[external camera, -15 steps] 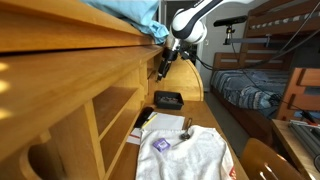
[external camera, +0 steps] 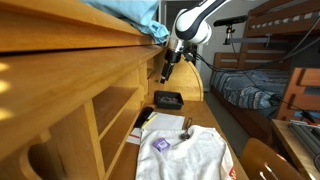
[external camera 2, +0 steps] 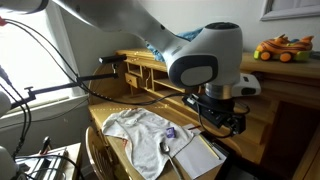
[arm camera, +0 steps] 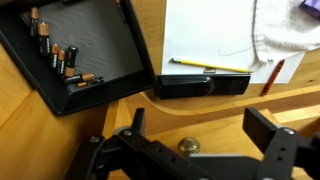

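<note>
My gripper is open, its two fingers wide apart with nothing between them. It hangs above the desk's shelf side, over wood with a round knob (arm camera: pixel 189 146) in the wrist view. Just ahead of it lies a black block-shaped object (arm camera: pixel 203 86), beside a yellow pencil (arm camera: pixel 210 66) on white paper (arm camera: pixel 208 35). A black tray (arm camera: pixel 140 52) at the upper left holds several batteries (arm camera: pixel 70 62). To the right are a red pencil (arm camera: pixel 271 79) and a white cloth (arm camera: pixel 282 35) with a purple item (arm camera: pixel 311 8) on it.
The wooden shelf unit (external camera: pixel 105 72) runs along one side of the desk, close to the arm. An orange toy vehicle (external camera 2: pixel 284 49) stands on its top in exterior view 2. A spoon-like object (external camera 2: pixel 165 147) lies by the cloth.
In exterior view 1 the gripper has shifted slightly to the right, the arm tilting a little with it. The tray, paper and cloth look unmoved.
</note>
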